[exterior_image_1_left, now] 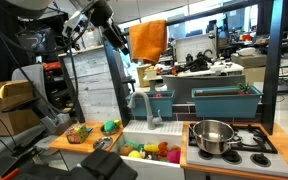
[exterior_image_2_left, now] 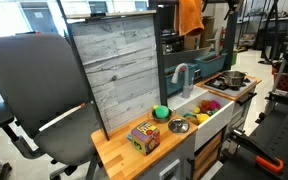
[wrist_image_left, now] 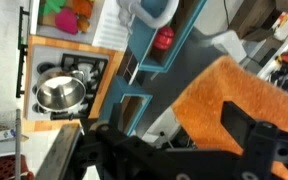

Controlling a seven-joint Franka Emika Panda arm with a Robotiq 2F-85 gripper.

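Note:
An orange towel (exterior_image_1_left: 148, 40) hangs over the dark overhead rail, to the right of my gripper (exterior_image_1_left: 124, 44) in the first exterior view. The towel (exterior_image_2_left: 191, 16) is cut off by the top edge in the second exterior view. From the wrist, the orange cloth (wrist_image_left: 246, 98) fills the right side, partly behind the dark gripper parts. My fingers stand open, and no object shows held between them. Whether a finger touches the cloth cannot be told.
Below are a steel pot (exterior_image_1_left: 214, 136) on the stove, a sink with colorful toy food (exterior_image_1_left: 152, 152), a faucet (exterior_image_1_left: 142, 104) and a patterned box (exterior_image_2_left: 144, 137). The dark rail (exterior_image_1_left: 209, 13) crosses overhead, close to the arm. Blue bins (exterior_image_1_left: 226, 104) line the back.

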